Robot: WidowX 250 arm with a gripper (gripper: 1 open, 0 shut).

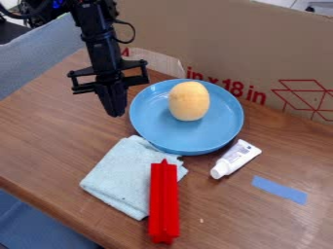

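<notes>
My black gripper [115, 103] hangs over the wooden table just left of a blue plate [164, 136], shut, with nothing visible between its fingers. A pale yellow, egg-shaped object [189, 100] rests on the plate. Below the plate lies a folded light-blue cloth [123, 180], with a red elongated box [164, 208] lying partly over its right side. A white tube [236, 158] lies right of the cloth, below the plate's right edge.
A cardboard box [260, 53] stands along the back. A strip of blue tape [278, 190] is on the right of the table. Bare wood [46, 126] is free on the left; the table's edge runs along the lower left.
</notes>
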